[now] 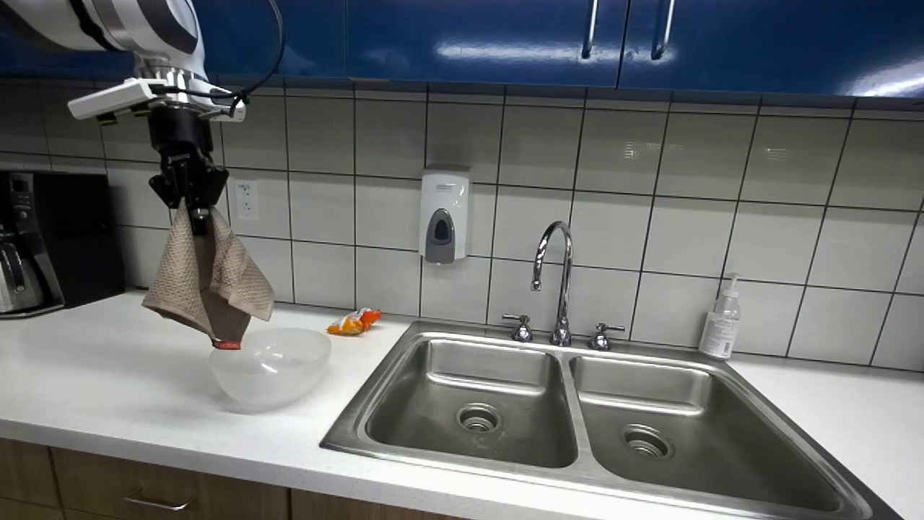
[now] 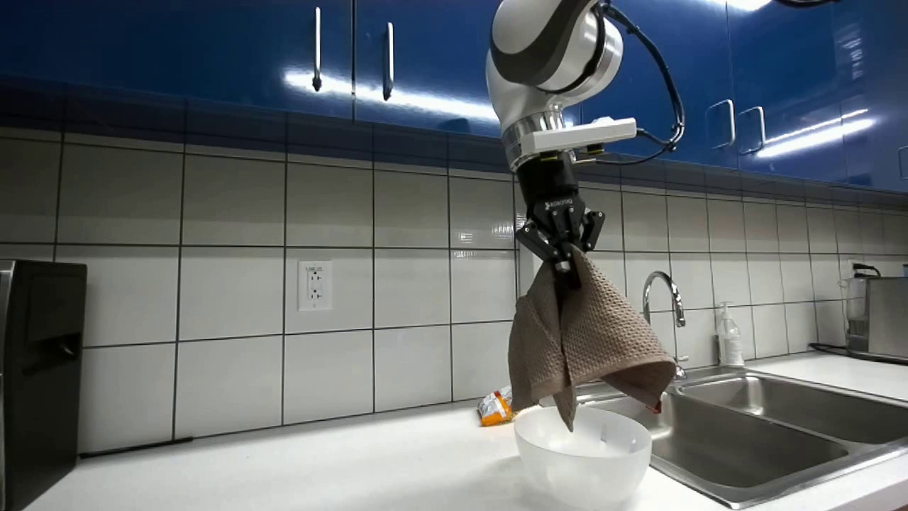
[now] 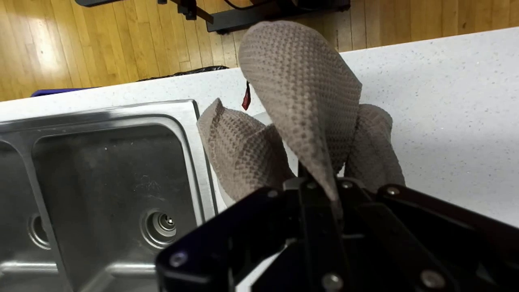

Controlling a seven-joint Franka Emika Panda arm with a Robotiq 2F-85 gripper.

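A brown waffle-weave cloth [image 1: 211, 276] with a small red tag hangs in loose folds from my gripper [image 1: 199, 217], which is shut on it. In the second exterior view the cloth [image 2: 587, 328] drapes down over the rim of a translucent white bowl [image 2: 587, 464]; whether they touch I cannot tell. The bowl [image 1: 286, 373] stands upright on the counter, left of the sink. From the wrist, folds of the cloth [image 3: 301, 82] bulge around the fingertips and hide most of the bowl.
A double steel sink [image 1: 472, 394] with a tall faucet [image 1: 564, 286] lies to the right. An orange packet [image 1: 354, 321] rests behind the bowl. A soap bottle [image 1: 720, 321] stands behind the sink, and a coffee maker [image 1: 60, 238] at far left. The counter left of the bowl is clear.
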